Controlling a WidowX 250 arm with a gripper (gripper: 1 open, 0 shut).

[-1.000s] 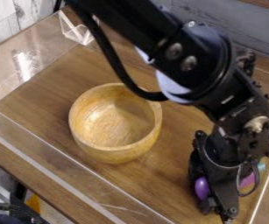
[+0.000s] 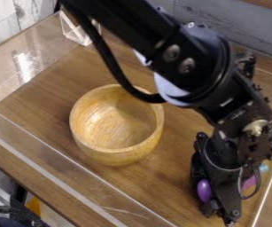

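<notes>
My black gripper is down low at the lower right of the camera view, shut on a purple object that shows between its dark fingers. More purple or pink shows just right of the gripper, partly hidden by it. A wooden bowl stands on the wooden surface to the left of the gripper, with nothing visible inside it.
The wooden surface is clear left of and behind the bowl. Clear panels border it at the left, and a grey wall runs along the back. A small light-blue item peeks out at the right beside the gripper.
</notes>
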